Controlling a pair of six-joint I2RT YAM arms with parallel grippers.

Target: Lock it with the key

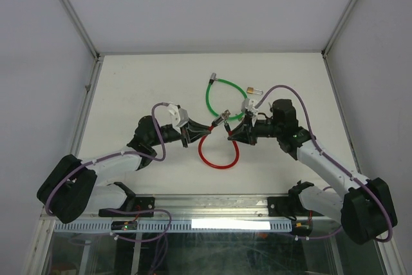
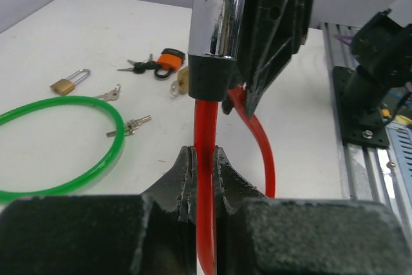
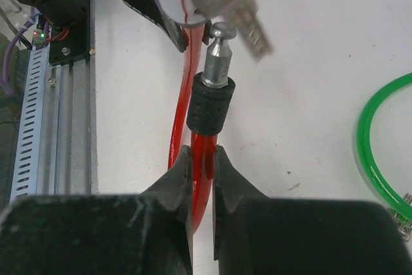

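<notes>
A red cable lock (image 1: 219, 167) hangs in a U between my two grippers. My left gripper is shut on the red cable just below its lock head (image 2: 216, 17), a silver cylinder with a black collar. In the right wrist view a key (image 3: 248, 20) sticks out of that head, blurred. My right gripper is shut on the cable's other end, under the black collar of the metal pin (image 3: 219, 59). The pin's knob shows close to the lock head in that view; whether they touch I cannot tell. Both ends tilt toward each other.
Behind lies a green cable lock (image 1: 208, 98) in a loop. A brass padlock (image 2: 63, 86), loose keys (image 2: 129, 125) and an orange padlock (image 2: 170, 60) are scattered on the white table. The table's left side is clear.
</notes>
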